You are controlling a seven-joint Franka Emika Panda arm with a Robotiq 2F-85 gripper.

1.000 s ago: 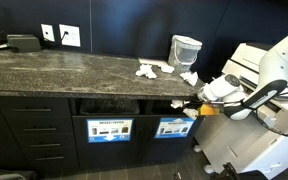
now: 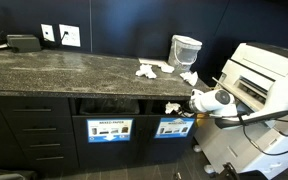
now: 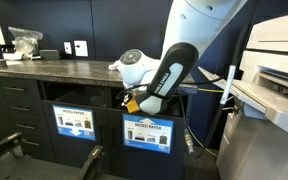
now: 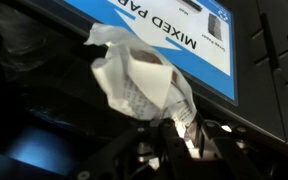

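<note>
A crumpled piece of printed paper (image 4: 144, 82) is pinched in my gripper, its loose part spreading out past the fingers. In the wrist view a blue "MIXED PAPER" sign (image 4: 216, 72) lies beyond it on the front of a dark bin. Exterior view 1 has the paper (image 2: 171, 108) by the right bin's opening, just below the counter edge and above its sign (image 2: 173, 127), with the gripper (image 2: 183, 110) to its right. The arm hides most of the gripper in exterior view 2.
More crumpled paper (image 2: 146, 71) and another piece (image 2: 189, 77) lie on the dark counter (image 2: 74, 75) near a white bucket (image 2: 185, 50). To the left is a second bin with its own sign (image 2: 109, 130). A white machine (image 2: 259, 80) stands at the right.
My arm has shifted left toward the bin fronts over the last second, carrying the paper along. The paper on the counter has not moved.
</note>
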